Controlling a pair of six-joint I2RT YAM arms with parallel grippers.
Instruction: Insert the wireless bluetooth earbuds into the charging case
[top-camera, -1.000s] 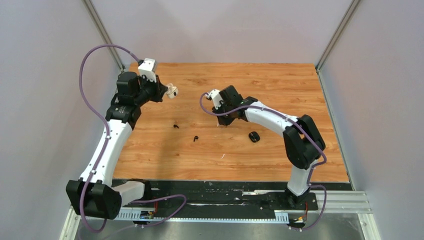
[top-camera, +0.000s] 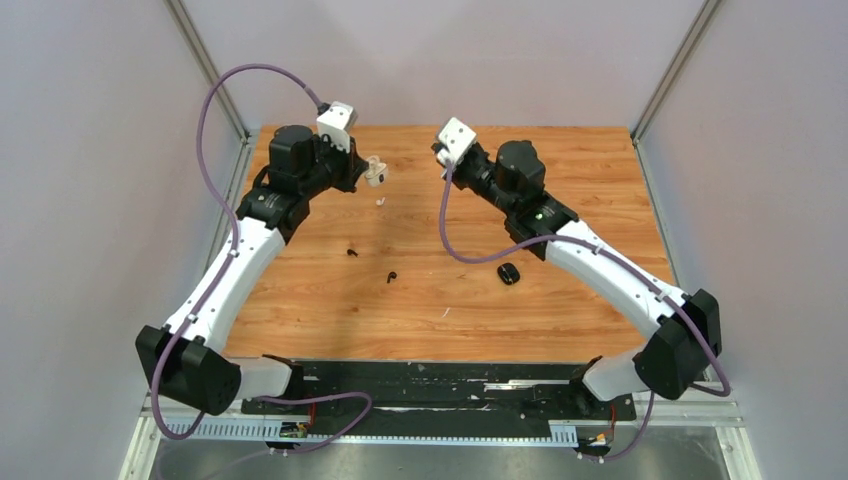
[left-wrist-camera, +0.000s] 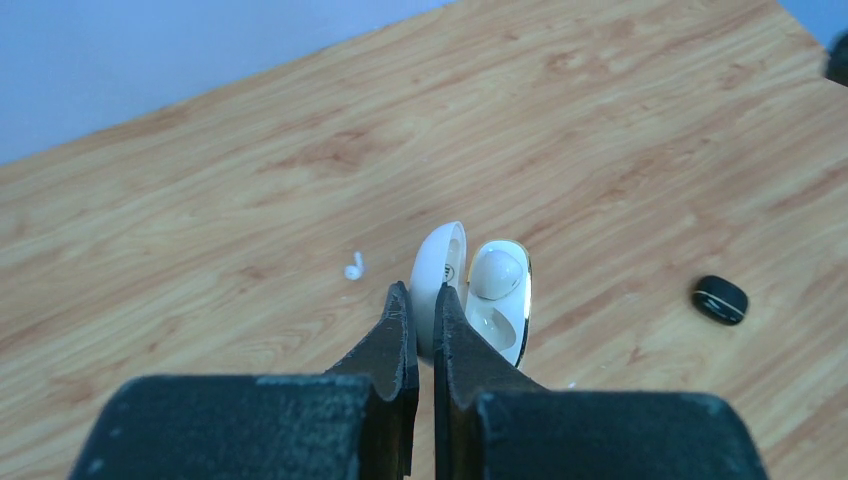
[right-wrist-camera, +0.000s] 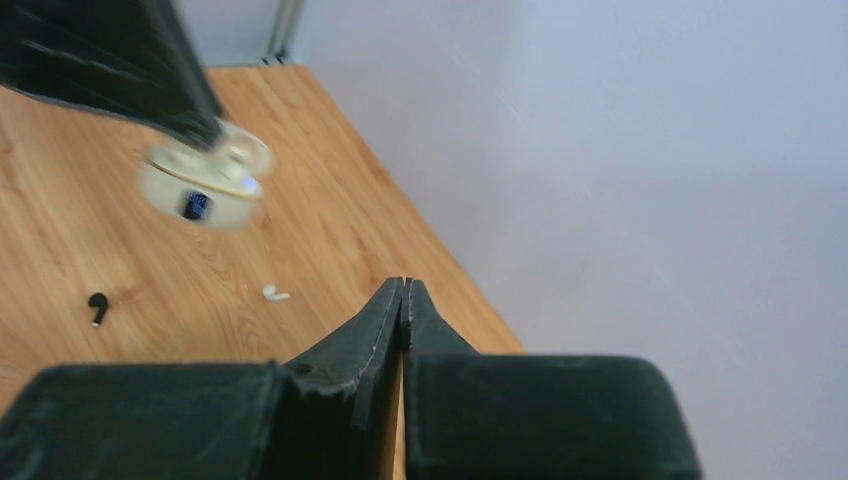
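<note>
My left gripper is shut on the raised lid of the white charging case (left-wrist-camera: 512, 300), which hangs open above the table. One of its hollows shows a rounded white shape, perhaps an earbud; the other looks empty. In the right wrist view the case (right-wrist-camera: 205, 190) is blurred, with a small bluish light. A white earbud (top-camera: 380, 201) appears loose below the case, seen too as a small white earbud (right-wrist-camera: 275, 293) near the table surface; whether it rests there I cannot tell. Right of the case, my right gripper has its fingertips together, nothing visible between them.
Two black earbuds (top-camera: 391, 277) lie on the wooden table (top-camera: 330, 310). A black case (top-camera: 508, 273) sits beneath the right arm. Around them the front of the table is bare.
The left arm brought the case rightward. My right arm rose away from the table toward the back. The white earbud shifted left and back, apart from the right gripper.
</note>
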